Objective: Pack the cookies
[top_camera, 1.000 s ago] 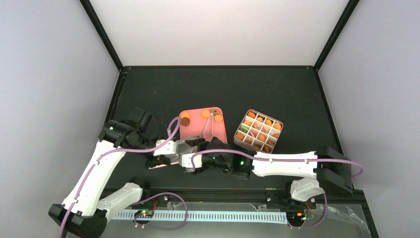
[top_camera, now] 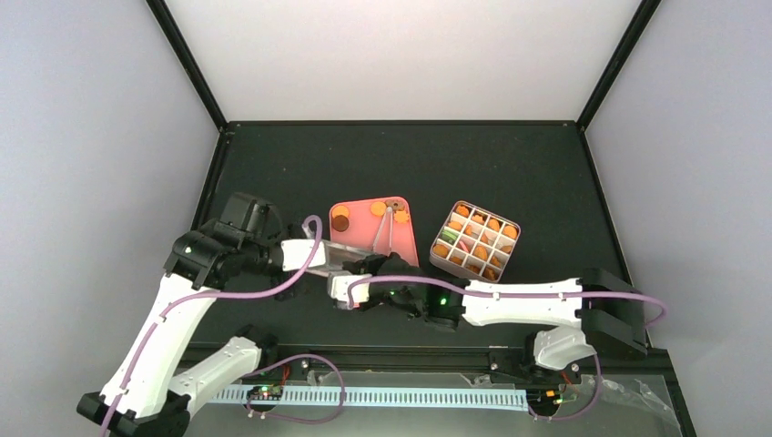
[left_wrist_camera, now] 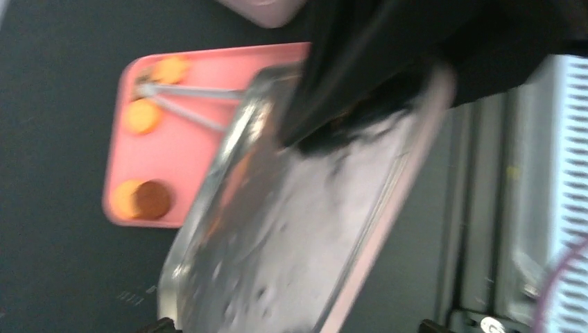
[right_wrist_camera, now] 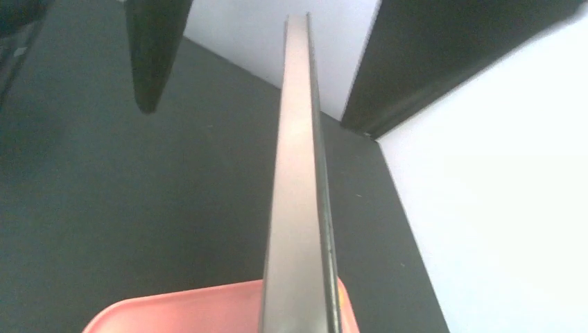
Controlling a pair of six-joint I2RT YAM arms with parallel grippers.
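Observation:
A silvery, pink-edged lid-like piece (left_wrist_camera: pixel 277 236) is held up between the arms over the front of the pink tray (top_camera: pixel 368 232). My right gripper (top_camera: pixel 350 269) is shut on it, its dark fingers (left_wrist_camera: pixel 326 83) over the far end in the left wrist view. My left gripper (top_camera: pixel 305 246) is open near the other end; its fingertips barely show at that view's bottom edge. The tray holds several orange and brown cookies (left_wrist_camera: pixel 143 116) and metal tongs (left_wrist_camera: pixel 182 91). The divided box (top_camera: pixel 475 239) of cookies sits to the right. In the right wrist view the piece (right_wrist_camera: pixel 297 208) is edge-on.
The dark mat (top_camera: pixel 410 159) is clear behind the tray and box. Frame posts and pale walls enclose it on the sides and back. A rail strip (top_camera: pixel 364 396) runs along the front.
My left arm has shifted slightly up and back, away from the front edge. The held piece's angle has changed; the right arm has moved slightly.

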